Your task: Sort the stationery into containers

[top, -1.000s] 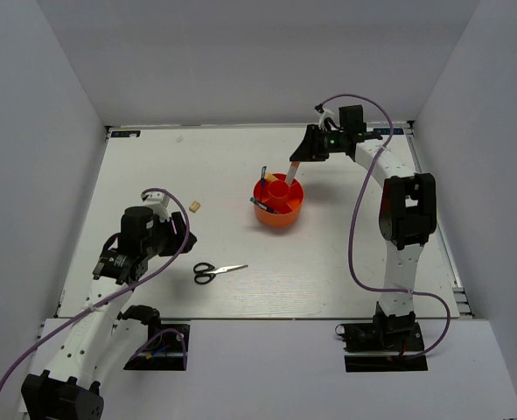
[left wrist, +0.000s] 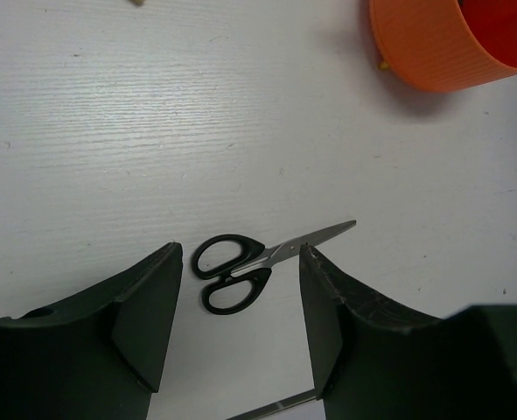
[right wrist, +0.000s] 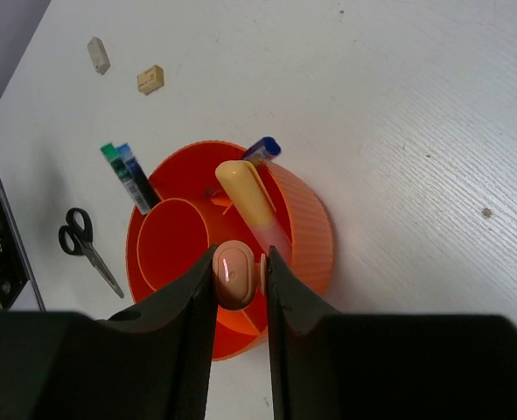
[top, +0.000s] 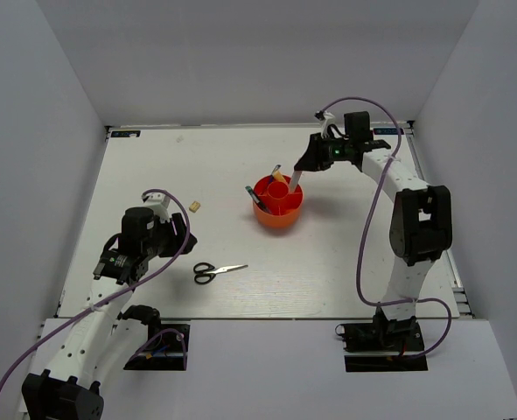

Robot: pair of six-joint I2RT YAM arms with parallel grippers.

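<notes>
An orange cup with compartments (top: pixel 277 217) stands mid-table. Beside its back right rim, my right gripper (top: pixel 301 169) is shut on a pale stick (top: pixel 294 182) that slants down into the cup; in the right wrist view the stick's pinkish end (right wrist: pixel 234 278) shows between the fingers. Inside the cup lean a yellow-topped tube (right wrist: pixel 245 192), a blue pen (right wrist: pixel 262 150), and green- and blue-ended markers (right wrist: pixel 129 177). Black-handled scissors (left wrist: pixel 256 269) lie on the table. Above and behind them, my left gripper is open with nothing between its fingers.
A small tan block (top: pixel 194 206) lies left of the cup. A greyish piece (right wrist: pixel 98 55) lies near it in the right wrist view. Right of the cup, the white table (top: pixel 332 262) is clear.
My right gripper has shifted slightly right and down with the stick. The blue pen in the cup now leans further right, and the dark marker at the cup's left has tilted more steeply.
</notes>
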